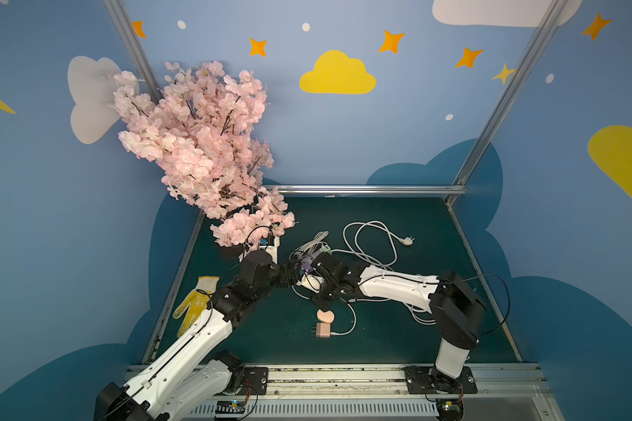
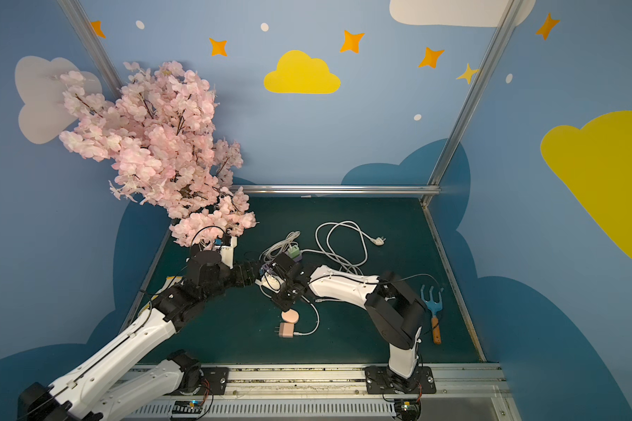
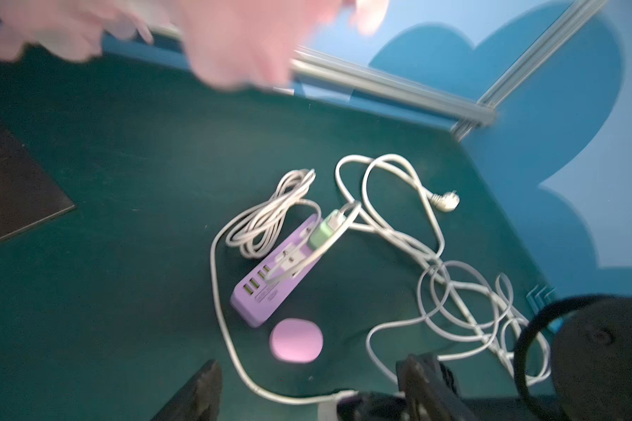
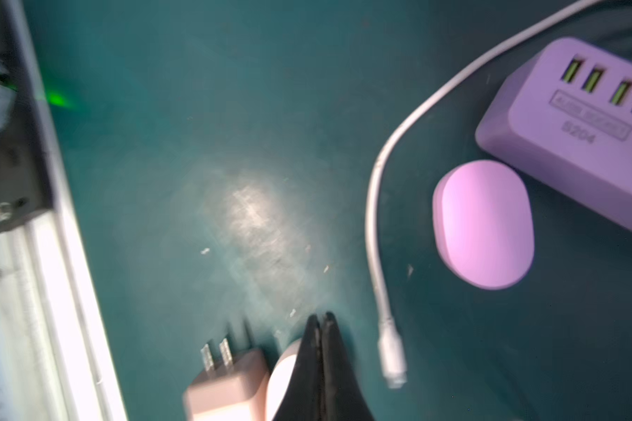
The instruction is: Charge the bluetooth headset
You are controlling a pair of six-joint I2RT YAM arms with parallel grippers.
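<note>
The pink-purple headset case lies on the green table in the right wrist view, beside the purple power strip. A white charging cable end rests on the table to the right of my right gripper, outside its fingers. That gripper is shut, its fingertips together and nothing between them. In the left wrist view the case sits just below the strip, with the cable curving past its left. My left gripper stands open, its fingers wide apart, empty. Both top views have the case hidden by the arms.
A peach charger and a peach round case lie close to my right gripper. Loose white cables sprawl to the right. Pink blossoms overhang the back left; a yellow glove lies at left.
</note>
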